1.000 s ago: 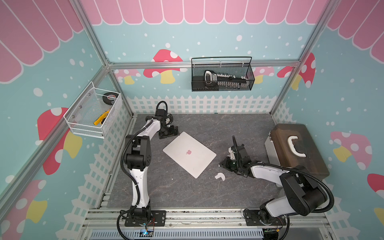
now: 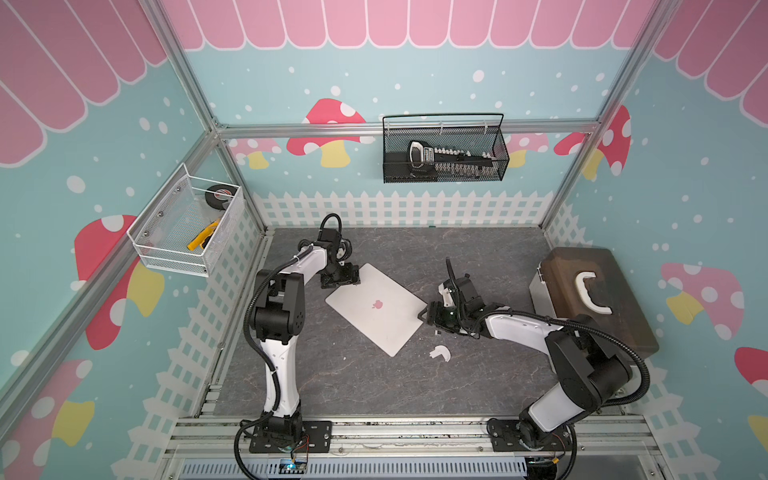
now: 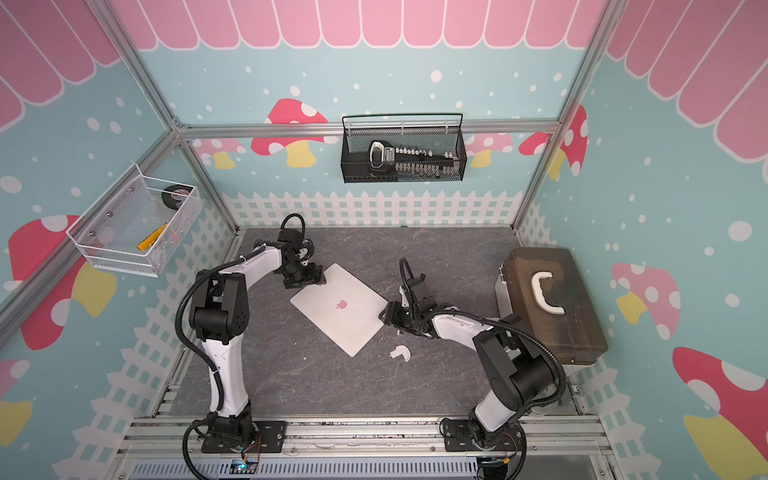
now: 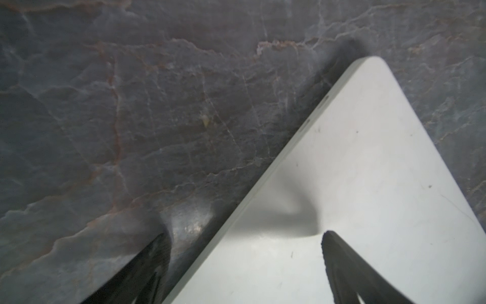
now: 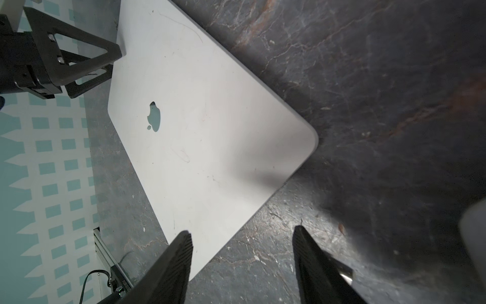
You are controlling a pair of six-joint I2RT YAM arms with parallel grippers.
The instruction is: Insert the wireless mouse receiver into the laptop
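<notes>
The silver laptop (image 2: pixel 377 308) lies closed on the dark marbled table, turned at an angle. Two port slots (image 4: pixel 314 114) show along one side edge near a corner. My left gripper is open above that edge, one finger over the table and the other over the lid. My right gripper hangs open by the laptop's right-hand corner, nothing between its fingers. A small black piece with a shiny metal end, apparently the receiver (image 5: pixel 346 273), lies on the table partly hidden behind a right finger (image 5: pixel 316 266).
A white curved piece (image 2: pixel 440 353) lies on the table in front of the right gripper. A brown-lidded case (image 2: pixel 596 296) stands at the right. Wire baskets (image 2: pixel 445 152) hang on the walls. The table's front and back right areas are clear.
The right arm has swung left and toward the laptop, its gripper now over the laptop's right corner. The left gripper has shifted slightly right and forward, over the laptop's far-left edge. The laptop stays put.
</notes>
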